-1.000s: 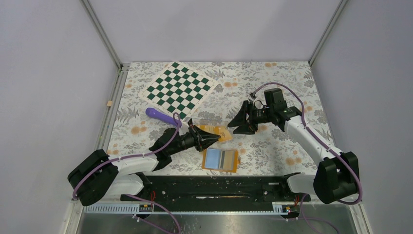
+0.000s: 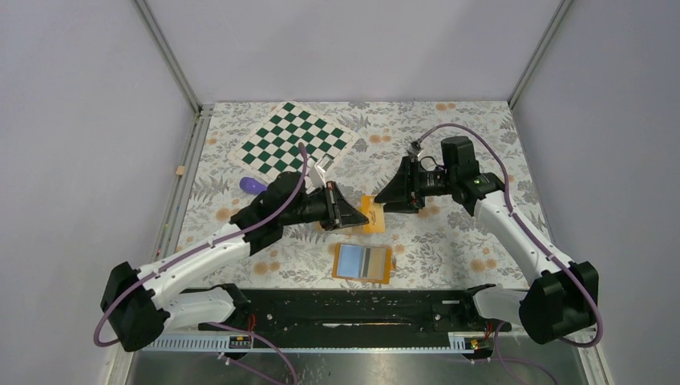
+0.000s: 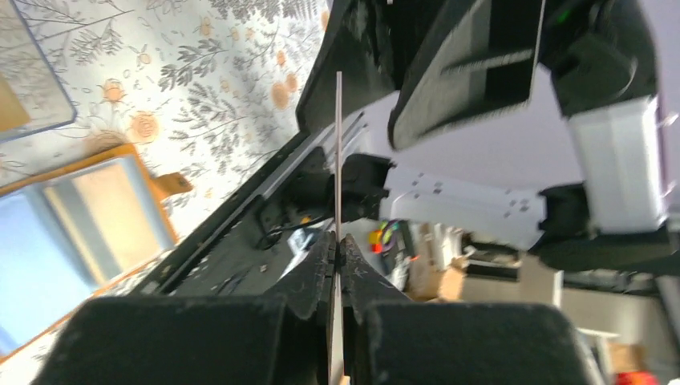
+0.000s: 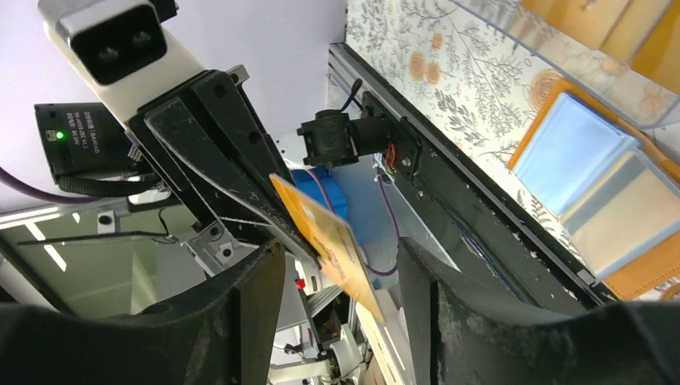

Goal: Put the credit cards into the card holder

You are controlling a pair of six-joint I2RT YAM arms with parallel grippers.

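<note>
An orange card (image 2: 372,214) stands in my left gripper, which is shut on it; in the left wrist view it shows edge-on as a thin upright strip. The right wrist view shows the card (image 4: 325,241) between the fingertips of my part open right gripper, at the end of the left fingers. The card holder (image 2: 362,262) lies near the front edge, with blue and beige cards (image 4: 573,144) in it. A clear case with orange contents (image 4: 593,40) lies behind it, mostly hidden by the arms in the top view.
A green-and-white checkered mat (image 2: 293,140) lies at the back left, with a purple object (image 2: 250,184) beside it, partly hidden. The cloth at the right and back is mostly clear.
My left gripper has risen and shifted toward the back and right with the orange card. My right gripper has moved slightly toward it.
</note>
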